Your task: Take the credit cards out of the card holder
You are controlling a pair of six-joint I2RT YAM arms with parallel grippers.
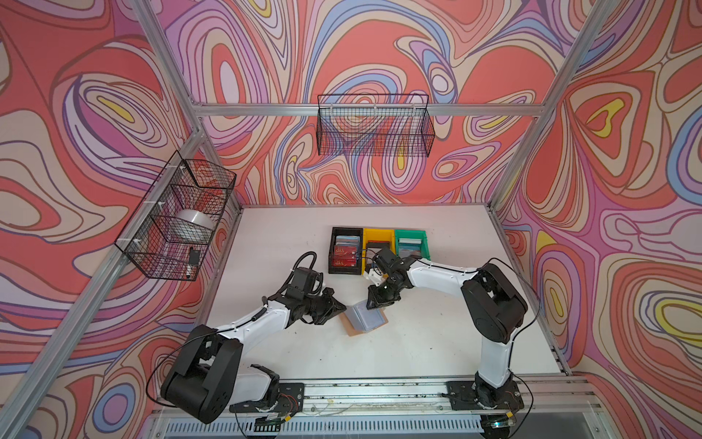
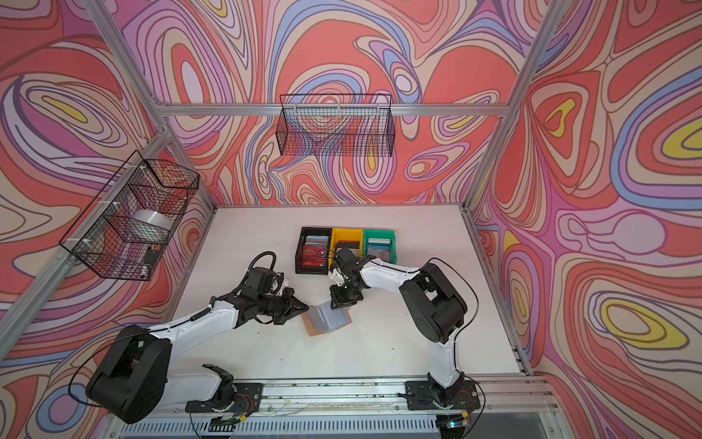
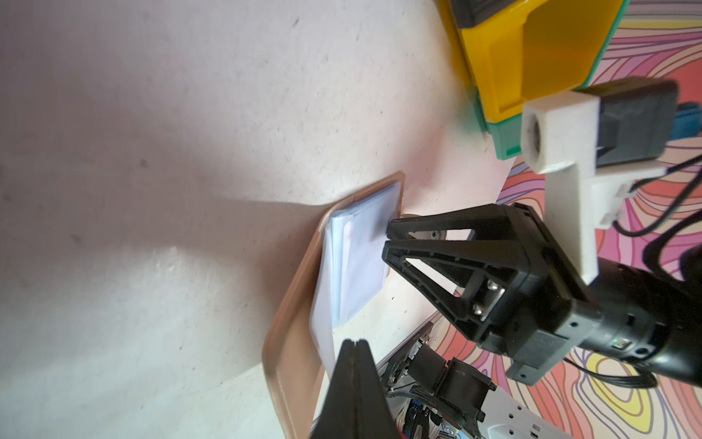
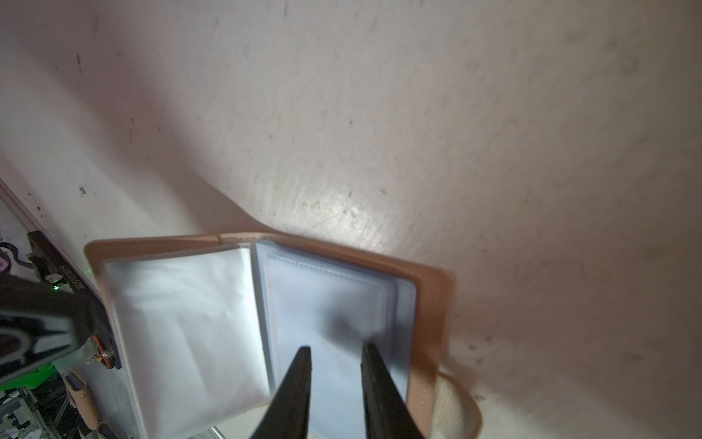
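The tan card holder (image 4: 430, 314) lies open on the white table, with pale plastic sleeves (image 4: 186, 329) spread inside. My right gripper is over the right-hand stack of sleeves (image 4: 329, 300), fingertips a little apart, with nothing seen held between them; whether they touch the sleeves is unclear. My left gripper is shut at the left end of the holder, nothing visible between its fingers. I cannot make out individual credit cards in the sleeves.
Black (image 1: 332, 250), yellow (image 1: 378, 232) and green (image 1: 411, 234) bins with items inside stand behind the holder. The table is clear to the left and right. Wire baskets (image 1: 375, 131) hang on the back and left frames.
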